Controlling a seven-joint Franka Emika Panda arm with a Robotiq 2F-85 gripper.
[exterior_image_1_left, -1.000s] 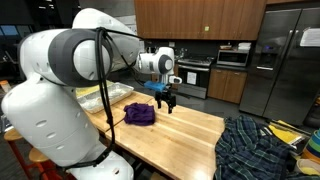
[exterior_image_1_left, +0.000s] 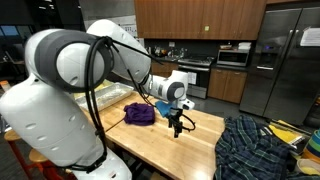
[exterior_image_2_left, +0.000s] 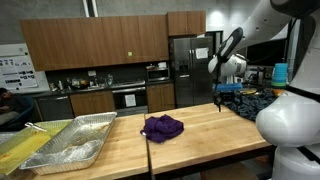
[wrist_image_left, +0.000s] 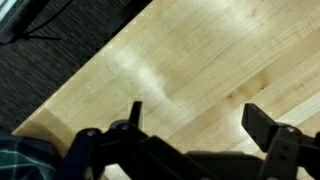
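Note:
My gripper (exterior_image_1_left: 178, 133) hangs over bare wooden table, its fingers apart with nothing between them. In the wrist view the gripper shows one fingertip at each side and mostly light wood below, with dark carpet at the upper left. A crumpled purple cloth (exterior_image_1_left: 140, 114) lies on the table to the left of the gripper in exterior view 1. The same purple cloth (exterior_image_2_left: 163, 128) shows in exterior view 2, clear of the arm. A dark plaid cloth (exterior_image_1_left: 246, 152) is heaped at the right of exterior view 1; its corner (wrist_image_left: 25, 158) shows at the wrist view's lower left.
A silver foil tray (exterior_image_2_left: 72, 150) and a yellow-green one (exterior_image_2_left: 30, 143) stand at the left of exterior view 2. Several colourful items (exterior_image_1_left: 308, 155) sit beyond the dark cloth. The middle of the tabletop (exterior_image_1_left: 190, 155) is bare.
The arm has swung away from the purple cloth, toward the near side and slightly right in exterior view 1. Both cloths have stayed where they were.

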